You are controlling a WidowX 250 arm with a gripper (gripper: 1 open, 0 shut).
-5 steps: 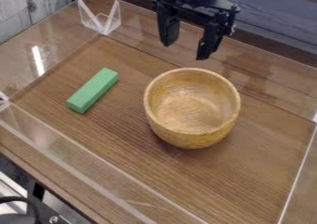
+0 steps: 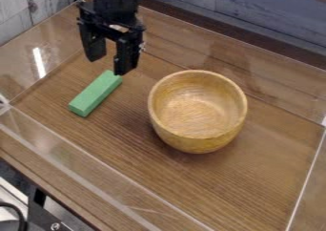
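My black gripper point(image 2: 110, 52) hangs open over the upper left of the wooden board, just above a green block point(image 2: 95, 94) lying at a slant, with nothing visible between its fingers. A round tan bowl point(image 2: 197, 112) sits at the centre right, apart from the block and the gripper.
The wooden surface point(image 2: 192, 187) is clear in front of the bowl and to its right. Dark blue panels point(image 2: 254, 10) run along the back edge. A dark cable point(image 2: 10, 216) shows at the lower left corner.
My gripper has moved left and slightly forward, from above and behind the bowl to above the green block. The block and bowl have not moved.
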